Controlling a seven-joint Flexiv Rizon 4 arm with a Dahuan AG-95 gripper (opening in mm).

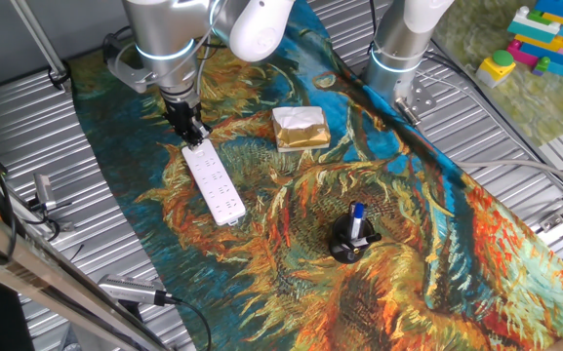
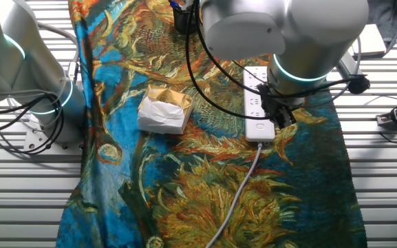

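A long white power strip (image 1: 215, 185) lies on the painted cloth, its sockets facing up; in the second exterior view the strip (image 2: 254, 124) is partly covered by the arm, and a pale cord runs from its near end. My black gripper (image 1: 197, 136) points down at the strip's end nearest the arm, its fingertips at or just above the surface. From the other side, the gripper (image 2: 281, 118) sits over the edge of that same end. The fingertips are too small and dark to show whether they are apart or touching, or whether anything is between them.
Beside the strip stands a white and gold box (image 1: 301, 129). A black round holder (image 1: 350, 242) with a blue-capped marker (image 1: 357, 220) stands farther along the cloth. The metal base of my own arm (image 1: 394, 60) rises past the cloth's edge. Bare cloth surrounds the strip.
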